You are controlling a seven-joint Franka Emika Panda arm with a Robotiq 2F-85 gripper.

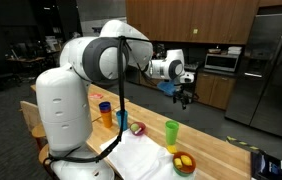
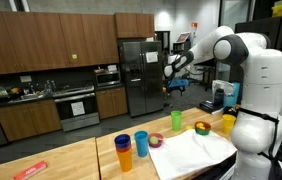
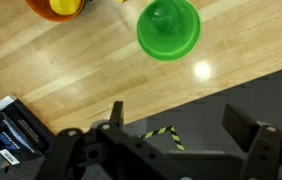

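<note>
My gripper is open, its two dark fingers wide apart with nothing between them. In exterior view 1 the gripper (image 1: 188, 99) hangs high over the far table edge, well above the tabletop. A tall green cup (image 1: 171, 132) stands on the wooden table, and the wrist view looks down on the same green cup (image 3: 168, 28) beyond the fingers. Beside it sits an orange-red bowl (image 1: 184, 164) holding yellow items; part of the bowl (image 3: 61, 3) shows at the wrist view's top edge. A yellow cup (image 2: 228, 122) stands by the green cup (image 2: 176, 118).
Blue cups (image 2: 141, 139) and orange cups (image 2: 125, 159) stand in a group near a pink-rimmed bowl (image 2: 155, 140). White paper (image 1: 136, 158) covers part of the table. A dark box (image 3: 11, 135) lies by the edge. The wood between cup and edge is clear.
</note>
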